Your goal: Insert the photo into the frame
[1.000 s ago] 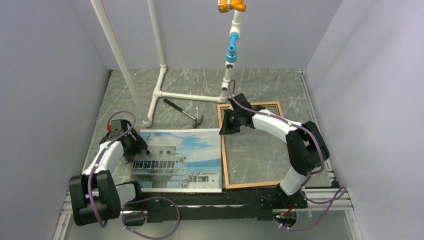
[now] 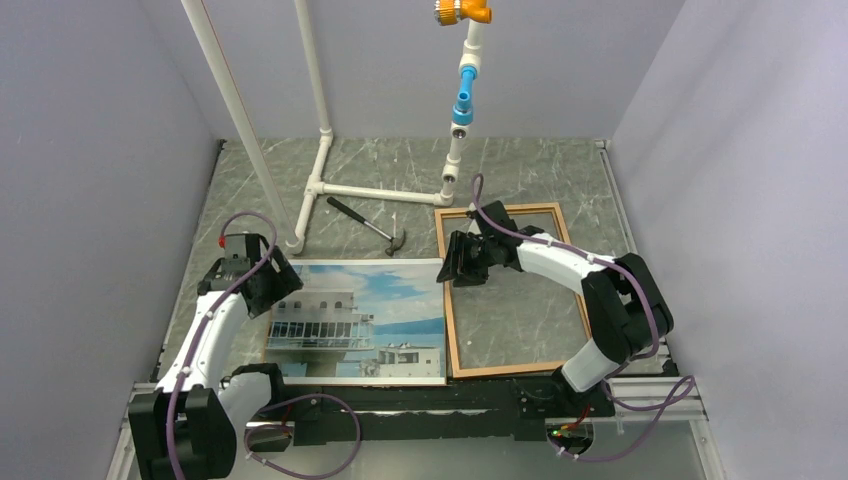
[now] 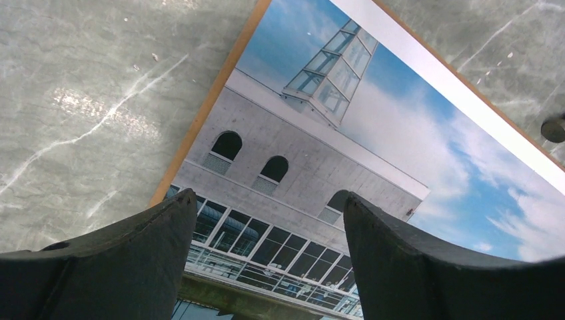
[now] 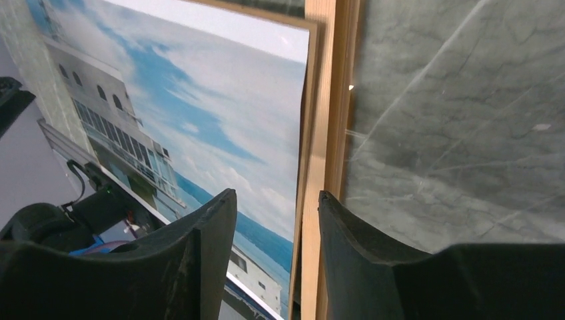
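Note:
The photo [image 2: 370, 310], a white building under blue sky, lies flat on the table left of the wooden frame [image 2: 449, 330]. Its right edge runs close along the frame's left bar, as the right wrist view shows. My left gripper hovers over the photo's left part, its fingers [image 3: 126, 260] apart with only the picture beneath. Above the frame's left bar, my right gripper stands open; the photo's edge and the wooden bar [image 4: 320, 147] pass below the gap between its fingers. No photo shows inside the frame, where bare table is seen.
A hammer [image 2: 365, 220] lies behind the photo. White pipes [image 2: 380, 192] with blue and orange fittings stand at the back. Bare table [image 2: 520, 310] shows within the frame.
My left gripper has shifted slightly right over the photo. The right gripper came slightly toward the table's front edge, over the frame's left bar. The photo has shifted very slightly right.

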